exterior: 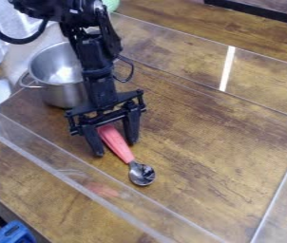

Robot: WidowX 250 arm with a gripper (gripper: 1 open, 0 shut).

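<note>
A spoon with a pink handle [120, 146] and a metal bowl end [141, 174] lies on the wooden table. My black gripper [112, 139] is low over the handle, a finger to either side of it; whether the fingers close on it I cannot tell. Behind the gripper, at the left, stands a steel pot [56, 78], partly hidden by the arm.
Clear plastic walls [273, 204] border the work area at the front and right. The wooden table [216, 142] is bare to the right of the spoon. A blue object [11, 235] sits at the lower left corner, outside the wall.
</note>
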